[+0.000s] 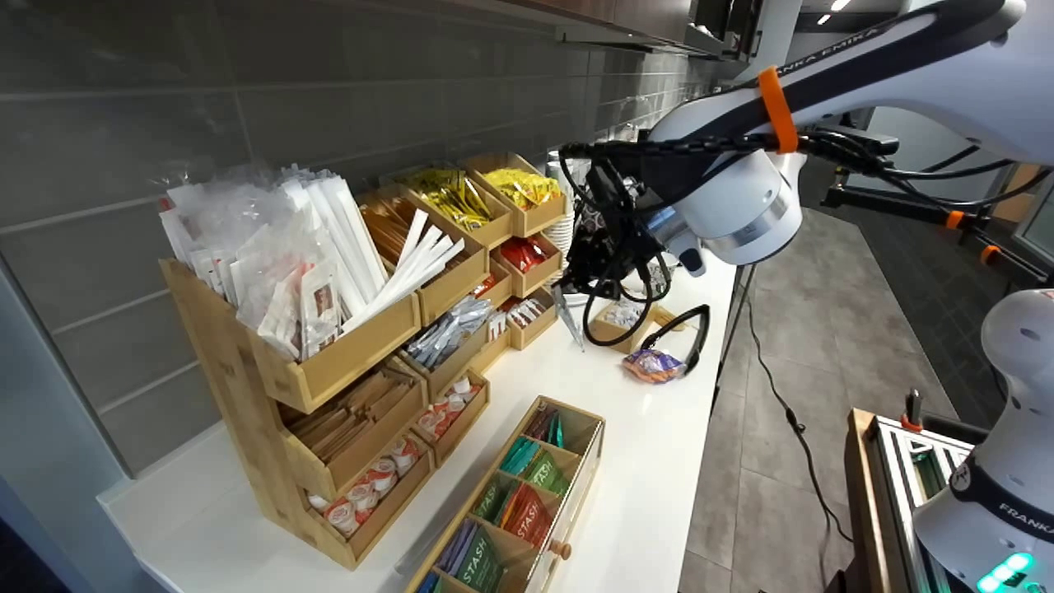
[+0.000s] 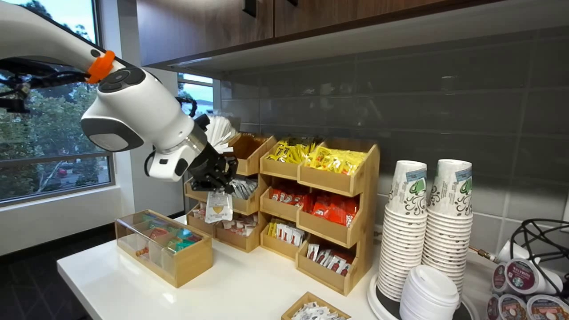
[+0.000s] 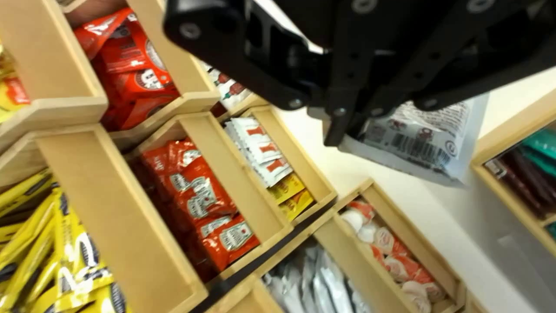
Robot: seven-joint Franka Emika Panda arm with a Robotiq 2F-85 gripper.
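Note:
A thin silver-white packet [image 2: 219, 207] with print and a gold mark hangs from my gripper [image 2: 219, 189], which is shut on its top edge. In the wrist view the same packet [image 3: 417, 143] shows a barcode and small print, its upper part behind the dark fingers [image 3: 337, 128]. Between the shelf unit and the tea box, the packet is held above the white counter, clear of both. Exterior view 1 shows it edge-on as a pale sliver [image 1: 569, 318] below the gripper, whose fingers are hard to make out among the cables there.
Tiered wooden bins [image 2: 336, 226] hold red, yellow and silver packets along the wall. A tea box [image 1: 514, 494] stands at the front. Cup stacks [image 2: 408, 229] and a small bin of white packets [image 2: 314, 312] are farther along. Bare counter [image 2: 234, 282] lies between.

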